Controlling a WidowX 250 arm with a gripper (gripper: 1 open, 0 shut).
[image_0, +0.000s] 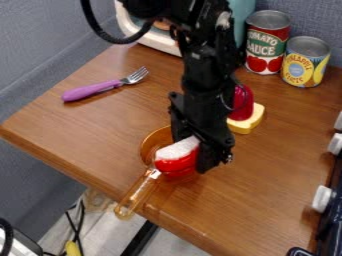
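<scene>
My gripper (201, 138) is at the middle of the view, pointing down over an orange pan (154, 145) with a clear amber handle (134, 200) that reaches past the table's edge. A red and white object (175, 159) is at the gripper's lower end, over the pan; the fingers are too dark and hidden to tell whether they are shut on it.
A red object (243, 100) and a yellow piece (247, 123) sit behind the arm. Two cans (266, 42) (305, 62) stand at the back right. A purple fork (94, 88) lies left. A black appliance (327, 220) lines the right edge.
</scene>
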